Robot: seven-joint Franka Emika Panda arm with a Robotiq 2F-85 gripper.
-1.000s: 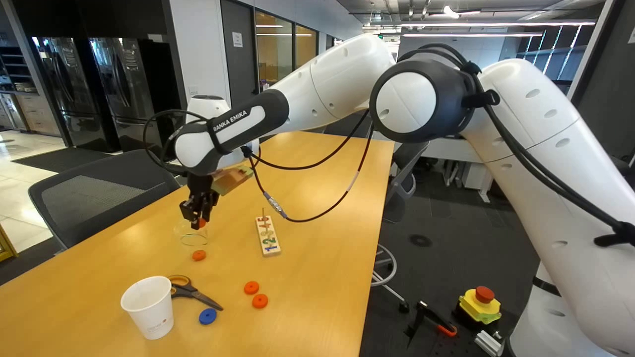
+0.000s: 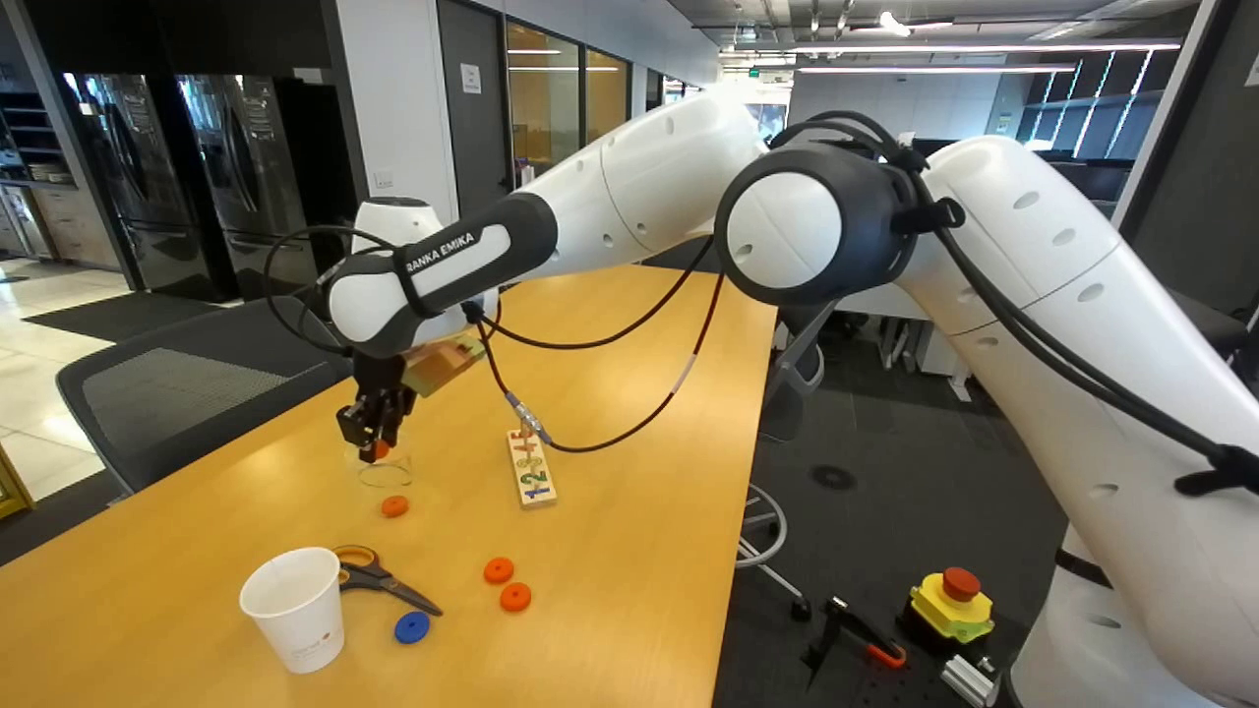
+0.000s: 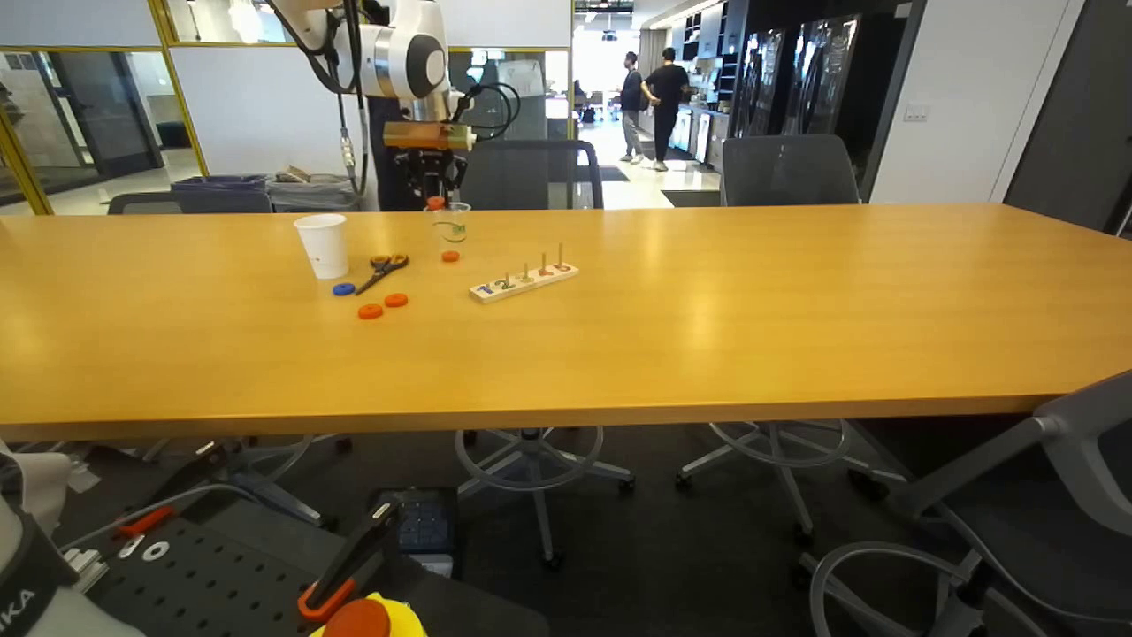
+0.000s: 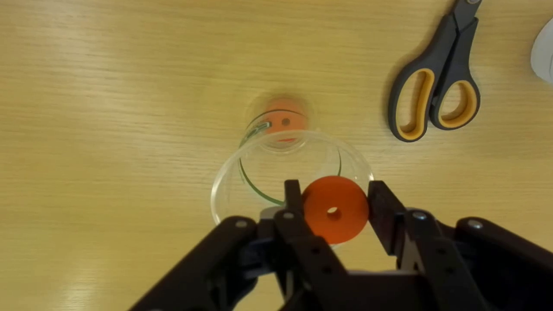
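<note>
An orange ring (image 4: 335, 211) with a small centre hole is pinched between the two fingers of my gripper. In the wrist view it overlaps the near rim of a clear cup (image 4: 220, 179), so ring and gripper stand over that side of the cup's mouth. A second orange ring (image 4: 286, 120) shows through the cup's clear wall; this ring (image 2: 394, 506) lies inside the cup, at its bottom. Two more orange rings (image 2: 499, 570) and a blue ring (image 2: 412, 626) lie flat, nearer the camera. The wooden number board (image 2: 531, 468) has upright pegs with no rings on them.
Black scissors (image 2: 375, 576) with orange-lined handles lie by a white paper cup (image 2: 294, 608). A chair (image 2: 201, 372) stands against the table's far-left edge. Toward the right in exterior view 2, the table (image 3: 828, 308) is bare.
The arm has shifted left in exterior view 1, carrying the orange ring with it and slightly lower, to over the clear cup. Everything on the table lies where it did.
</note>
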